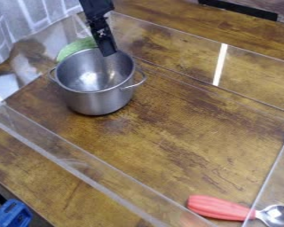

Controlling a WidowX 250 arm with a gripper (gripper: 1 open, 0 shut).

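A steel pot (96, 93) with two side handles stands at the upper left of the wooden surface. My dark gripper (106, 49) hangs over the pot's back rim at the top of the view; whether its fingers are open or shut is unclear. Behind the pot, at its back left, a green object (71, 46) is partly hidden by the pot and gripper.
A pink-handled spoon (223, 207) lies at the bottom right. Clear strips border the wooden surface (180, 115), whose middle and right are free. A blue object (10, 215) sits in the lower-left corner.
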